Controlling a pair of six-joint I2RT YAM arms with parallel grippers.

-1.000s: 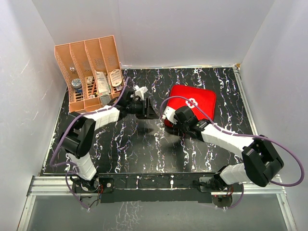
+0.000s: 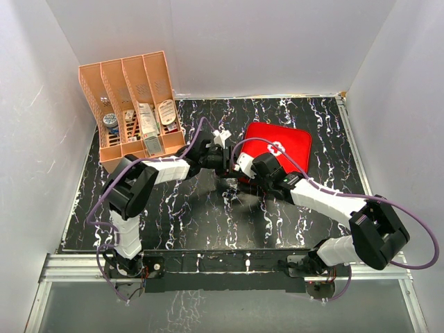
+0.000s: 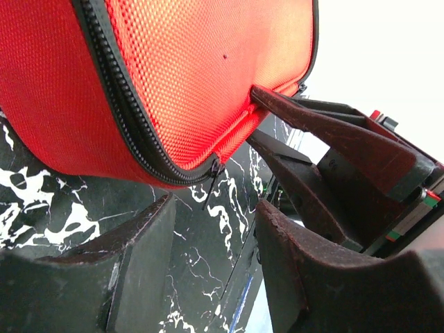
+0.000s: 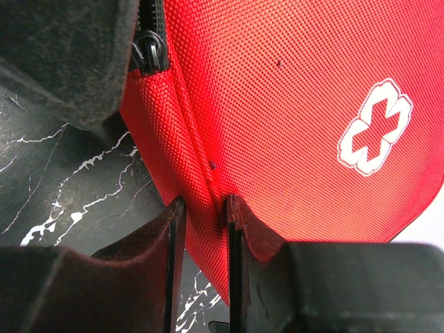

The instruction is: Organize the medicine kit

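Observation:
The red medicine bag [image 2: 295,142], with a white cross emblem and a black zipper, lies at the right of the table. My right gripper is shut on a fold of its red edge. In the left wrist view the zipper [image 3: 118,83] runs along the bag's side to a corner, where a zipper pull [image 3: 216,170] with a thin cord dangles. My left gripper is part open beside that corner, the cord's end near the gap between its fingertips. Nothing is visibly clasped in it. Whether the bag is zipped fully shut cannot be told.
An orange divided organizer [image 2: 111,158] stands at the back left, holding a jar [image 2: 110,121], boxes and other small items. The two grippers are very close together at the bag's near left corner. The dark marbled table [image 2: 201,222] is clear in front.
My left arm has moved right, bringing its gripper up to the bag's near left corner. The right arm and the bag look unmoved.

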